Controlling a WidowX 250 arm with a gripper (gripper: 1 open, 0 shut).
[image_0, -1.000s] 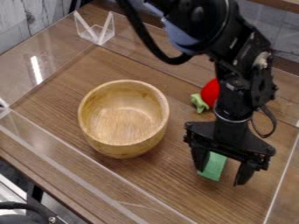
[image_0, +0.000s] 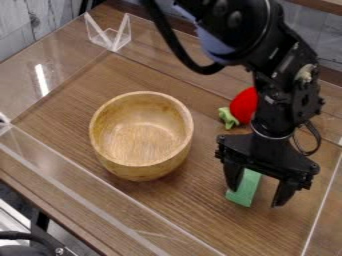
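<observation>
My black gripper (image_0: 262, 165) is low over the table at the right, its fingers open on either side of a green object (image_0: 243, 199). The green object lies beside and partly beneath the nearer part of the gripper; whether the fingers touch it is unclear.
A wooden bowl (image_0: 140, 133) sits left of the gripper. A red object (image_0: 242, 104) lies behind the arm, with a small green item (image_0: 226, 119) beside it. The wooden table (image_0: 94, 210) is clear at front left, and a clear plastic stand sits at back left.
The gripper and arm have shifted very slightly. The green object shows no clear movement.
</observation>
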